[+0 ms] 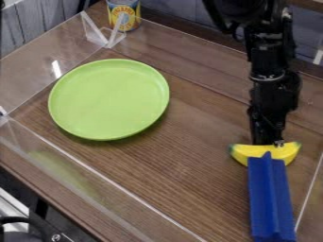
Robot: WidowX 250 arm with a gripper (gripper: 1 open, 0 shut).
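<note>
My black gripper (270,137) reaches down at the right, its tips at a yellow banana (286,149). Whether the fingers hold the banana is hard to make out. A blue elongated block (269,198) lies just in front of the banana, touching or overlapping it, running down toward the bottom edge.
A green plate (109,99) sits on the wooden table (151,180) at the left. A yellow-labelled can (124,13) stands at the back left beside clear plastic. The middle of the table is clear.
</note>
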